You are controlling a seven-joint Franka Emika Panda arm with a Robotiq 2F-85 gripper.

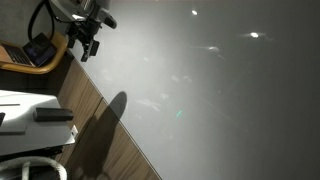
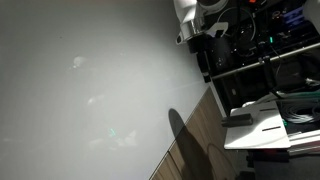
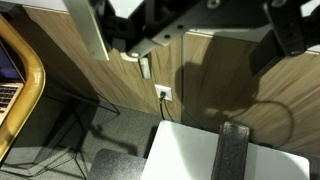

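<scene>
My gripper [image 1: 103, 36] hangs in front of the large whiteboard [image 1: 210, 90], near its upper left in exterior view 1. Its fingers stand wide apart in the wrist view, with nothing between them. A black oblong block, like an eraser [image 3: 232, 150], lies on the white tabletop [image 3: 180, 150], well away from the gripper. The same eraser [image 2: 237, 121] shows on the table in exterior view 2. A small green mark [image 1: 179, 113] and faint smudges show on the board.
Wood panelling [image 1: 95, 120] runs below the board, with a wall outlet [image 3: 163, 92] and a cable. An orange-edged chair or small table [image 1: 45, 67] with a laptop [image 1: 14, 54] stands to one side. Open space lies before the board.
</scene>
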